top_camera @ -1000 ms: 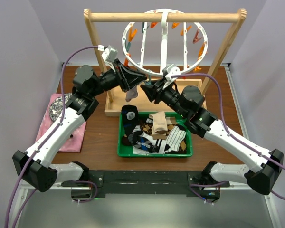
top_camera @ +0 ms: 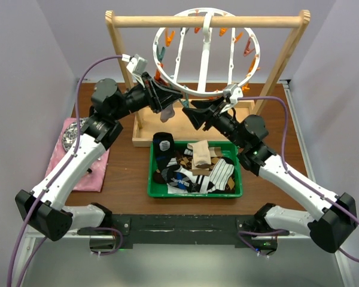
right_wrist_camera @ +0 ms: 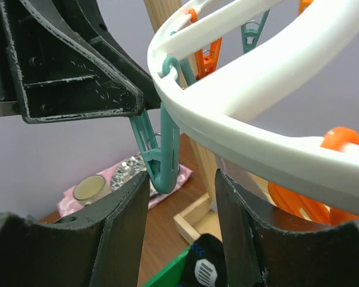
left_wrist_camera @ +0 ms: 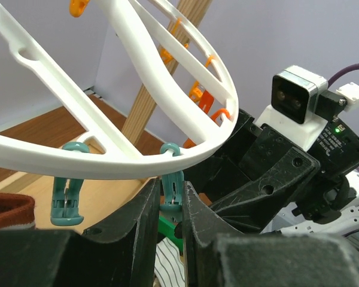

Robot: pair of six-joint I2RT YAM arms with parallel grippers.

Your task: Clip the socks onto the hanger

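The white round clip hanger [top_camera: 206,51] hangs from the wooden rack. My left gripper is shut on a teal clip [left_wrist_camera: 173,184] at the ring's front; another teal clip [left_wrist_camera: 66,200] hangs to its left. My right gripper is part open beside that clip region, its fingertips either side and below, around a teal clip [right_wrist_camera: 166,149] in its own view. A grey sock [top_camera: 166,112] hangs under the left gripper. Socks fill the green bin [top_camera: 194,192] below.
A wooden frame base [top_camera: 140,134] sits behind the bin. A pink cloth [top_camera: 90,179] with a patterned item lies at left. The rack's posts flank both arms.
My right gripper has moved away slightly from the left gripper. The hanger and grey sock shifted slightly; the left arm moved little.
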